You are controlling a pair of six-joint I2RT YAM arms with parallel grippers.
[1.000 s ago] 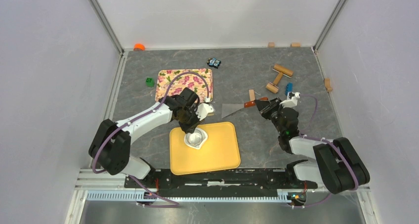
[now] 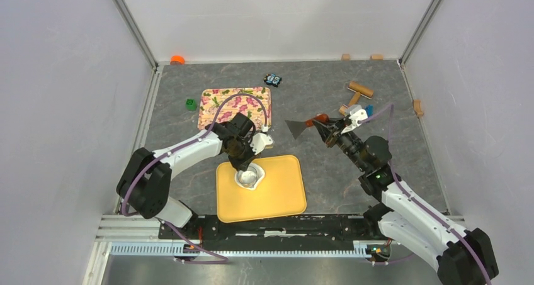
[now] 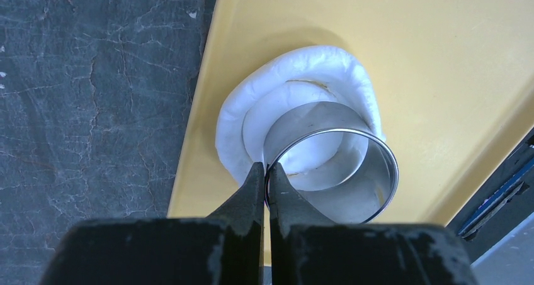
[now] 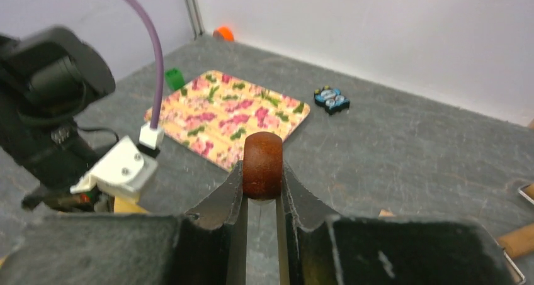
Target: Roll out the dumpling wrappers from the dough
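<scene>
Flattened white dough (image 3: pixel 296 61) with a raised outer rim lies on the yellow tray (image 2: pixel 264 203). A steel ring cutter (image 3: pixel 378 184) stands tilted or resting on it, its rim pinched by my shut left gripper. My right gripper (image 2: pixel 322 129) holds the reddish wooden handle (image 4: pixel 262 165) of a scraper, whose wide metal blade (image 2: pixel 295 126) points left in the top view, raised off the table.
A floral board (image 2: pixel 213 99) lies behind my left arm. A rolling tool (image 2: pixel 360 90), wooden blocks (image 2: pixel 376 57), a green block (image 2: pixel 191 104) and a small dark blue item (image 2: pixel 272 80) sit toward the back. The centre-back table is fairly clear.
My right arm has lifted the scraper and swung forward, its blade tipping downward and shifting. The left arm is almost unchanged at the cutter.
</scene>
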